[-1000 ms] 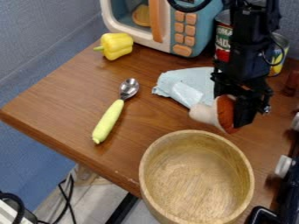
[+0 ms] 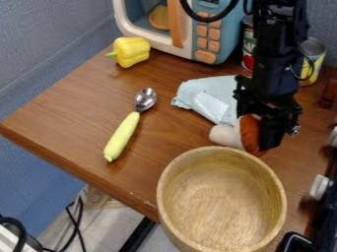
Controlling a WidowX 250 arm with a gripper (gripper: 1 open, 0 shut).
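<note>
The black gripper (image 2: 259, 123) is low over the right side of the table, at an orange and pale object (image 2: 249, 135) just behind the wooden bowl (image 2: 222, 202); its fingers are too dark to tell how they stand. A light blue cloth (image 2: 204, 95) lies left of the gripper. A spoon with a pale yellow handle (image 2: 124, 133) lies on the wooden table (image 2: 66, 123) to the left.
A toy microwave (image 2: 171, 25) stands at the back, with cans (image 2: 309, 59) at its right. A yellow pepper (image 2: 129, 51) sits at the back left. The left middle of the table is clear.
The arm and gripper have shifted slightly, a little leftward since about a second ago. The other objects look unchanged.
</note>
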